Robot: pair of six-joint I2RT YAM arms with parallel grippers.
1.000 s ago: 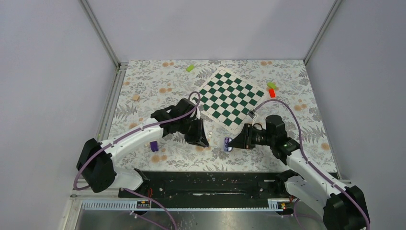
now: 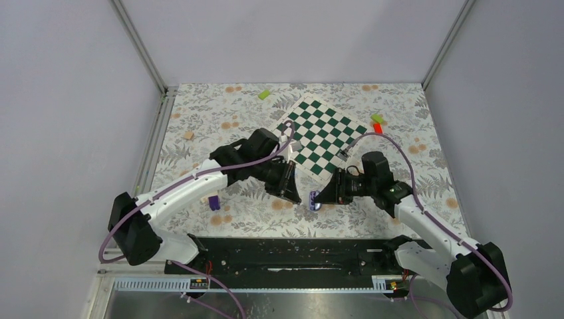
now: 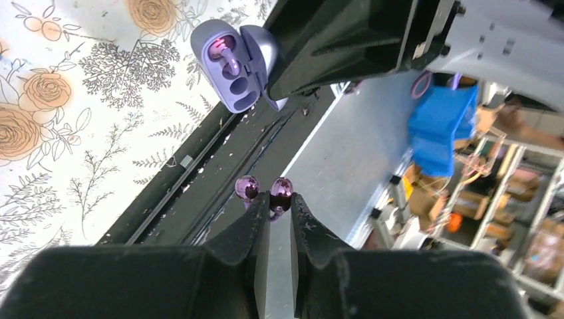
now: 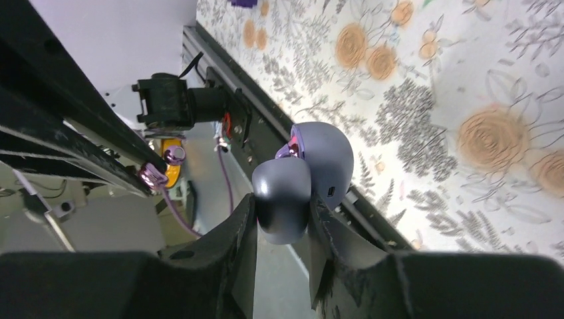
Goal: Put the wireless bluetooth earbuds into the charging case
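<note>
A purple charging case (image 3: 229, 66) is held up with its lid open. One earbud (image 3: 229, 60) sits in it by a pink light; the lower slot (image 3: 239, 86) looks empty. My right gripper is shut on the case, its fingers on either side of the rounded lid (image 4: 282, 189). The other earbud (image 3: 247, 189), shiny purple with two rounded ends, is held at the tips of my left gripper, which is shut on it. In the top view this left gripper (image 2: 296, 201) is just left of the case (image 2: 312, 200), apart from it.
A green checkered board (image 2: 322, 136) lies behind the arms. A purple block (image 2: 213, 203) is at the left, and a red block (image 2: 378, 128) at the back right. The table's dark front edge (image 2: 286, 249) is close in front of both grippers.
My left gripper has moved right, nearer the case.
</note>
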